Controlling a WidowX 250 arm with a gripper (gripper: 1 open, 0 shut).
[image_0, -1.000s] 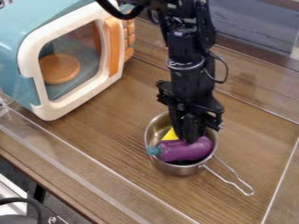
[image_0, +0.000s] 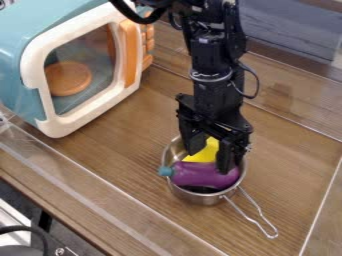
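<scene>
A steel pot (image_0: 203, 197) with a wire handle reaching to the lower right sits on the wooden table. Inside it lie a purple eggplant toy (image_0: 203, 175) with a teal stem and a yellow object (image_0: 203, 153) behind it. My black gripper (image_0: 214, 142) hangs over the pot, its fingers down around the yellow object and above the eggplant; whether they touch either, and how far they are apart, is unclear.
A toy microwave (image_0: 54, 110) in teal and white, with an orange disc inside, stands at the upper left. The table (image_0: 100, 160) is bare to the left and right of the pot.
My gripper has opened and shifted slightly left, showing more of the yellow object. The pot and its handle have moved a little left.
</scene>
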